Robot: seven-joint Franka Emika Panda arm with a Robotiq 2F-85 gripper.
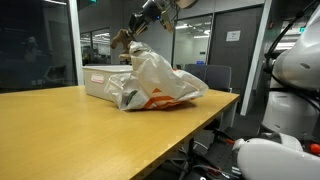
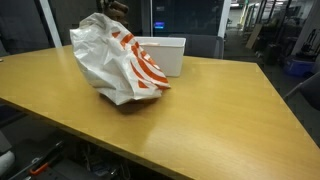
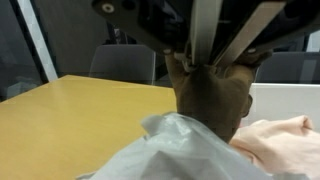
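A soft brown item (image 3: 212, 98) is pinched between the metal fingers of my gripper in the wrist view. In exterior view 1 the brown item (image 1: 121, 40) hangs high over the table, just under the gripper (image 1: 134, 27). Directly beneath and beside it rises a crumpled white plastic bag (image 1: 150, 80) with orange stripes, its upper edge stretched up close to the gripper. Exterior view 2 shows the bag (image 2: 112, 65) standing tall at the left, the brown item (image 2: 117, 10) at its top. Whether the bag itself is pinched, I cannot tell.
Behind the bag stands a white box (image 2: 163, 55); pale pink cloth (image 3: 280, 145) shows beside the white plastic in the wrist view. Much of the wooden table (image 2: 215, 110) is bare. Chairs (image 3: 122, 62) stand beyond its far edge.
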